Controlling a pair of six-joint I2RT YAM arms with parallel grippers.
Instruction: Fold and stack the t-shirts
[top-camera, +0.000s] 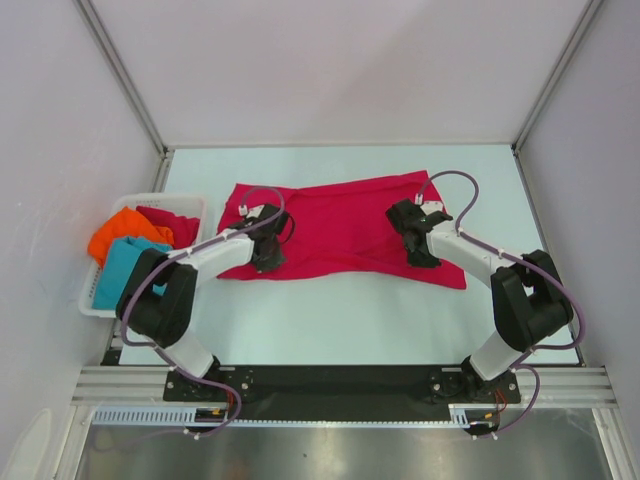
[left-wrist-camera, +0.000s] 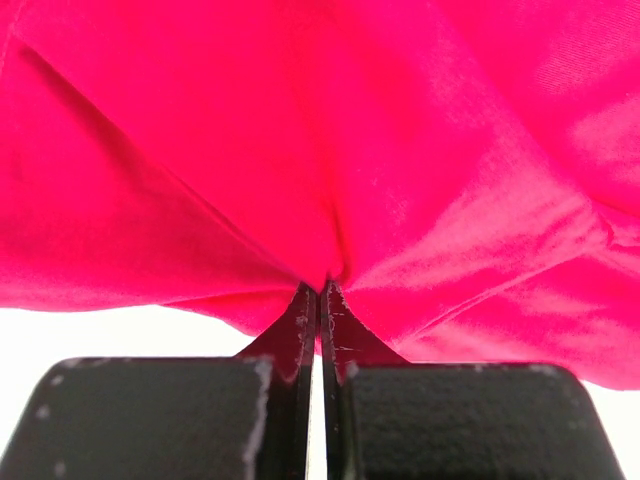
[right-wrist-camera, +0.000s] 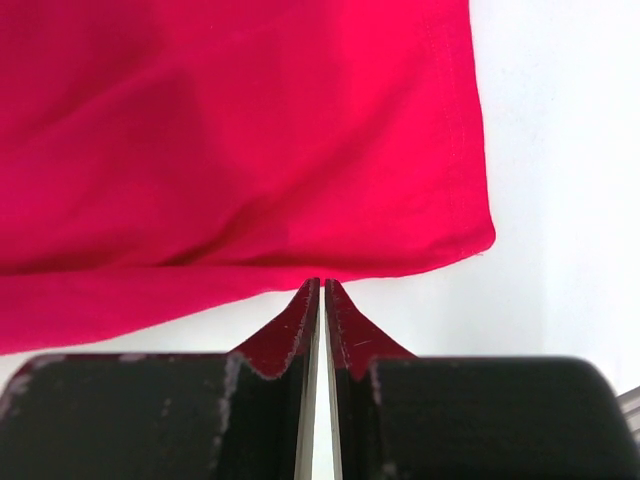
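Observation:
A red t-shirt (top-camera: 340, 215) lies spread across the white table, wrinkled along its near edge. My left gripper is shut on the t-shirt near that edge; creases run out from its fingertips in the left wrist view. At the shirt's near right part, my right gripper has its tips over the hem, parted by a narrow gap. No pinched folds show there, and the shirt's corner (right-wrist-camera: 478, 238) lies flat to the right of it. In the top view the arms hide both pairs of fingertips.
On the left stands a white basket (top-camera: 88, 296) holding an orange cloth (top-camera: 118, 232), a blue cloth (top-camera: 120, 272) and a red cloth (top-camera: 180, 225). Bare table (top-camera: 350, 325) lies in front of the shirt, with free room at the right too.

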